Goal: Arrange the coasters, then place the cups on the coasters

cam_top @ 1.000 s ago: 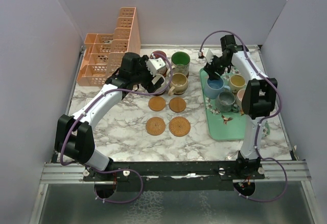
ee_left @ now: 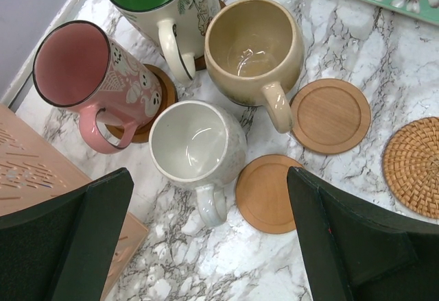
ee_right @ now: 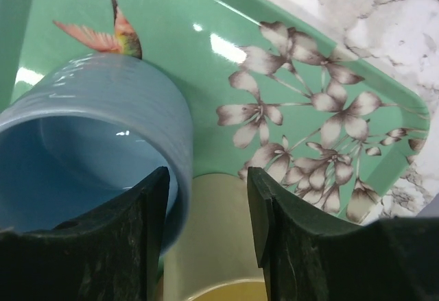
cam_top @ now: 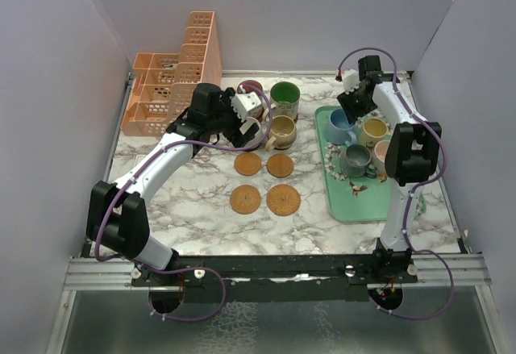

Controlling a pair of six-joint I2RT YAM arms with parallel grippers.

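A white cup [ee_left: 195, 143] stands between the spread fingers of my open left gripper, beside a plain wooden coaster [ee_left: 266, 193]. Another wooden coaster [ee_left: 330, 116] lies beside the beige cup [ee_left: 252, 44]. On the green tray, my open right gripper is at the blue cup [ee_right: 103, 95]; the cup's near rim shows between its fingers, one of them in front of the cup's mouth. The yellow cup [ee_right: 212, 232] sits close beside, partly hidden by the fingers. Two woven coasters [cam_top: 245, 199] lie nearer the front, apart from the cups.
Pink cup [ee_left: 75, 68] and green-lined cup [ee_left: 158, 13] stand behind the white one. An orange rack [cam_top: 149, 96] is at the back left. The tray [cam_top: 355, 205] also bears a grey cup [cam_top: 353, 160] and a pink cup [cam_top: 380, 154]. The front middle table is clear.
My right gripper has shifted to the right over the tray, from the blue cup's left side toward its right rim. The left arm stays still over the white cup.
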